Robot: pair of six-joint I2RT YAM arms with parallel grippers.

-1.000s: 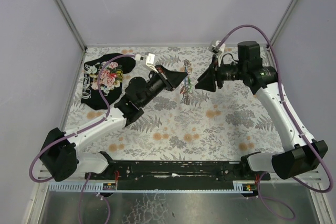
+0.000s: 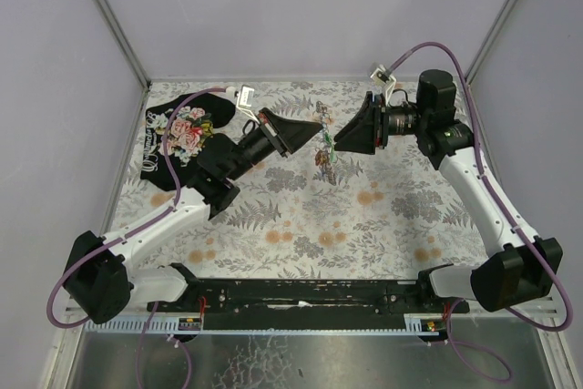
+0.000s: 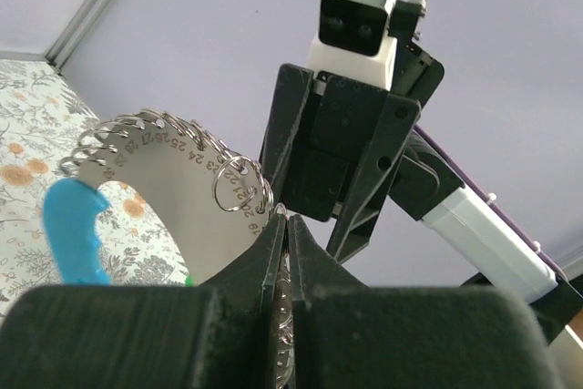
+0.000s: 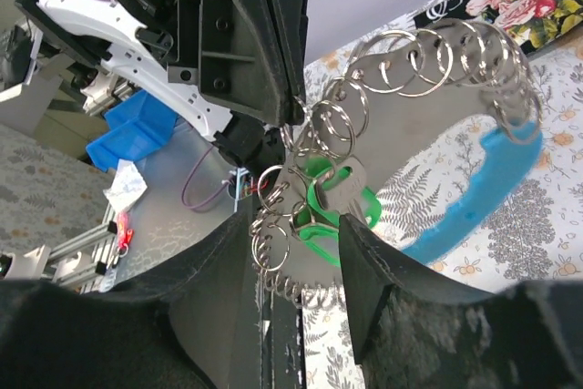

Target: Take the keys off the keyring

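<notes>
A keyring [image 4: 356,138] of many silver rings with a grey numbered plate [image 3: 173,198], a light blue grip [image 4: 474,193] and a green key [image 4: 328,216] hangs between the two grippers above the mat. My left gripper [image 2: 316,127] is shut on its rings at the top. My right gripper [image 2: 339,141] is beside the rings at the right; in its own wrist view its fingers frame the lower rings and green key, part open. Whether they touch anything is unclear.
A black floral cloth [image 2: 187,138] lies at the back left of the patterned mat [image 2: 301,234]. The front of the mat is clear.
Over the last second both arms have shifted slightly, the left toward the lower left. The hanging keyring has swung and turned a little between the grippers.
</notes>
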